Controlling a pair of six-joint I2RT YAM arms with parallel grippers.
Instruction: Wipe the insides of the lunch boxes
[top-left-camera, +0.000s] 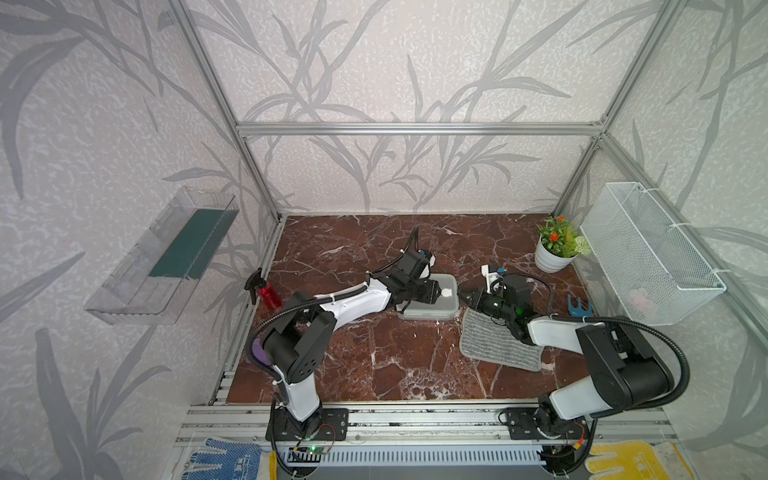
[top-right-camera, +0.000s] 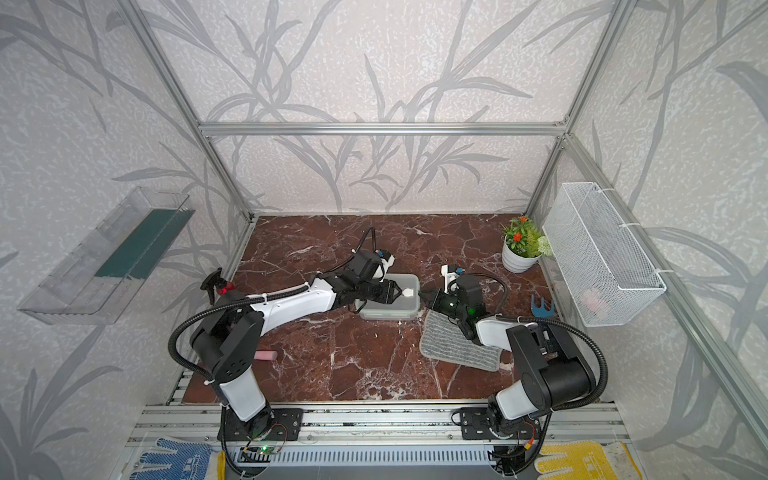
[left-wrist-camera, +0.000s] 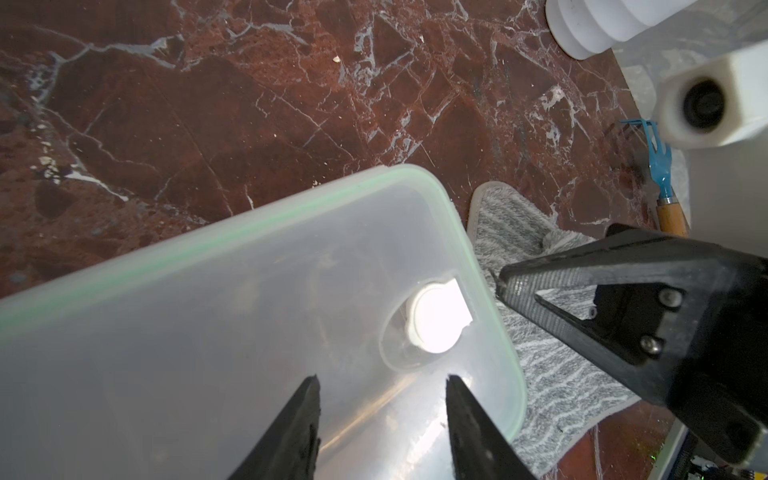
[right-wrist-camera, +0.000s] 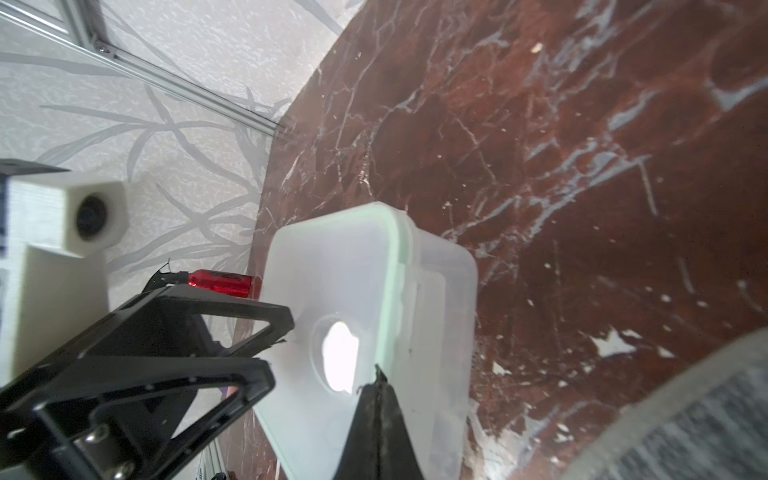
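Note:
One lunch box (top-left-camera: 429, 313) is in view, clear-walled, with its translucent lid (left-wrist-camera: 240, 296) on and a round white plug near the lid's right end. My left gripper hangs over the lid, open, nothing between its fingers. At the box's right end, my right gripper has its fingertips together and empty. The side latch (right-wrist-camera: 420, 336) lies against the box wall, outside those fingers. Beneath and beside the right arm lies a grey striped cloth (top-right-camera: 456, 348).
A flower pot (top-left-camera: 552, 257) and a blue fork (left-wrist-camera: 660, 164) stand to the right. A red spray bottle (top-left-camera: 269, 296) is at the left edge. Wire baskets hang on both side walls. Behind the box the table (top-left-camera: 344, 240) is clear.

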